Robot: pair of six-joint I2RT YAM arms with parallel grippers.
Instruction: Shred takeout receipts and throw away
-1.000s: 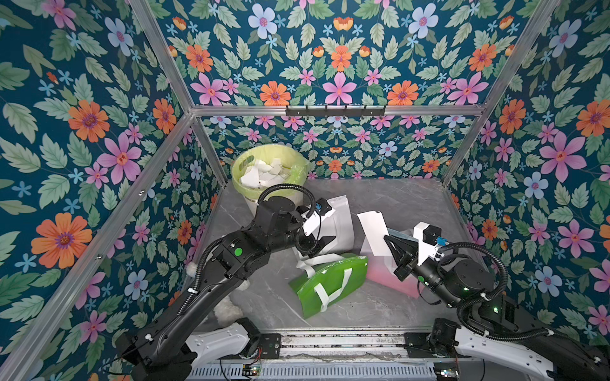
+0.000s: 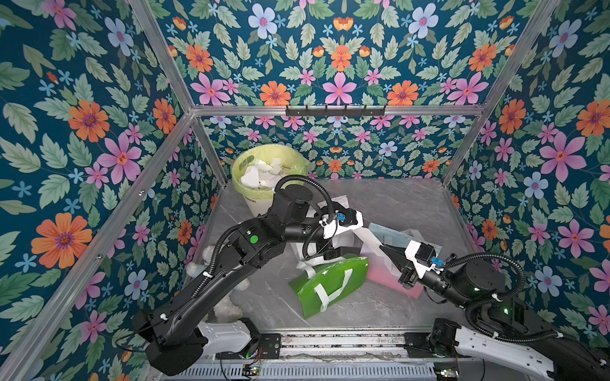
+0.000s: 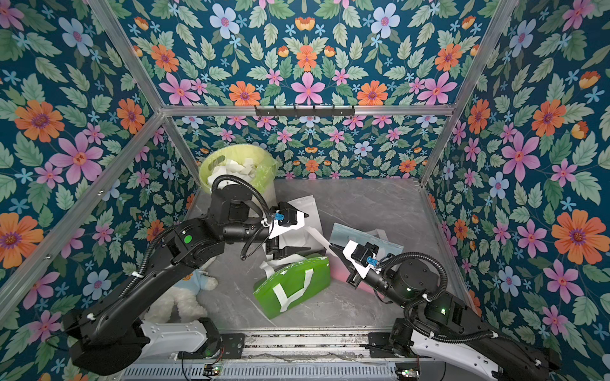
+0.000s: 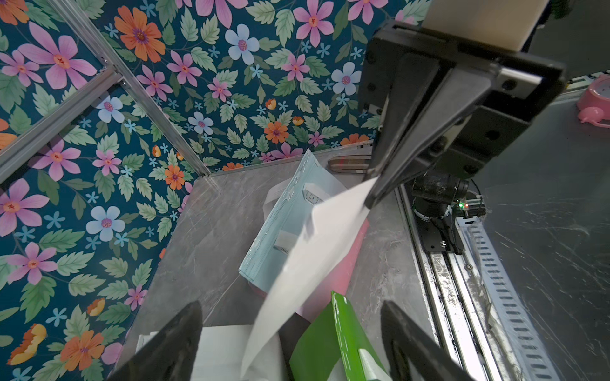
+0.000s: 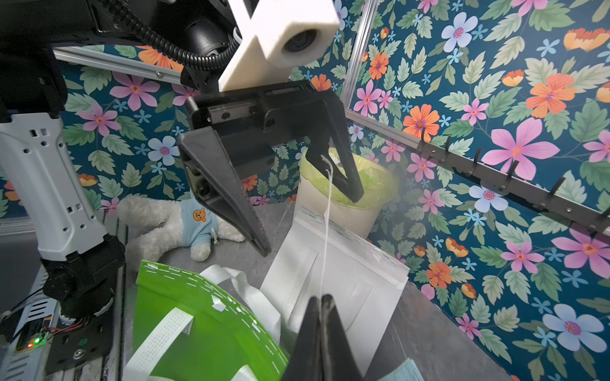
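Note:
My right gripper is shut on one end of a white receipt strip (image 4: 311, 273), which reaches out toward the left arm. In the right wrist view the receipt (image 5: 326, 241) shows edge-on as a thin line above the right fingertips. My left gripper stands open, its fingers on either side of the receipt's free end with gaps visible. Behind the left arm is the bin (image 2: 257, 202) with a yellow-green liner, holding several white paper scraps (image 2: 261, 172).
A green bag (image 2: 331, 285) with white handles lies front centre. Beyond it lies a white bag (image 5: 355, 279), and a pink and light-blue bag (image 4: 279, 222) is under the right gripper. A plush toy (image 5: 184, 228) lies at left. The back right floor is clear.
The left gripper has moved right and toward the right gripper, reaching the receipt's free end. The right gripper, keeping the receipt, has shifted slightly left and turned the strip more edge-on.

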